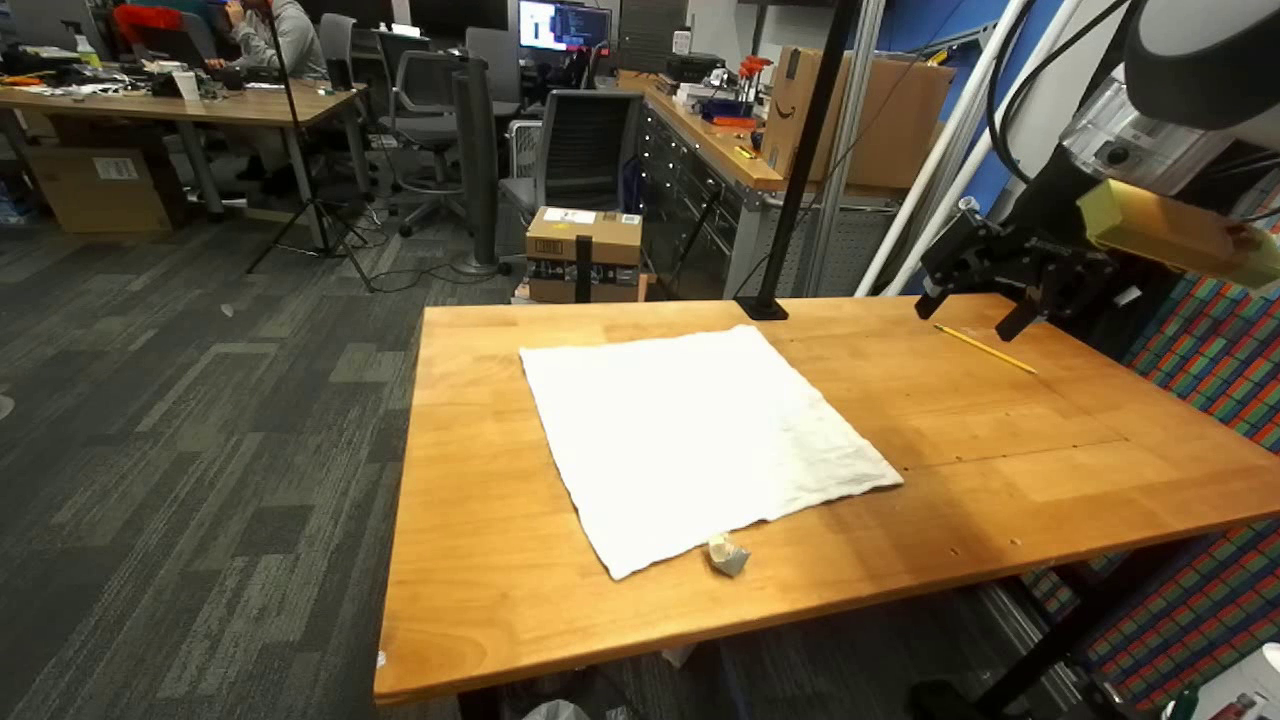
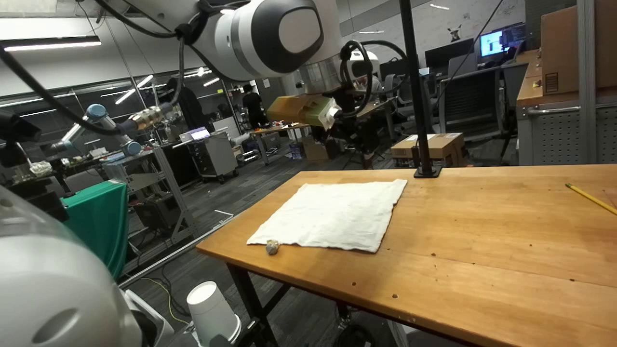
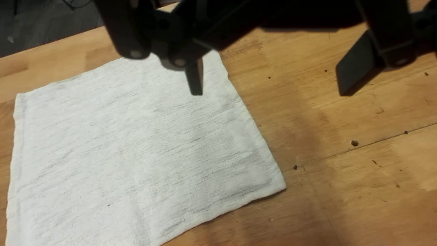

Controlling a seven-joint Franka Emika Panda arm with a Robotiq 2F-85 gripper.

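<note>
A white cloth (image 1: 696, 432) lies spread nearly flat on the wooden table (image 1: 480, 624); exterior view 2 also shows the cloth (image 2: 335, 214), and its near right corner is slightly wrinkled. Just off one corner sits a small crumpled greyish lump (image 1: 727, 553). A yellow pencil (image 1: 984, 348) rests on the right part of the table. High above the tabletop, my gripper is open with its fingers wide apart and empty. In the wrist view, one fingertip overlaps the cloth (image 3: 123, 155) and the other appears over bare wood.
A black post (image 1: 768, 300) rises from the table's back edge. Behind it stand a cardboard box (image 1: 585, 252) and a long workbench (image 1: 708, 132). Most of the tabletop around the cloth is bare.
</note>
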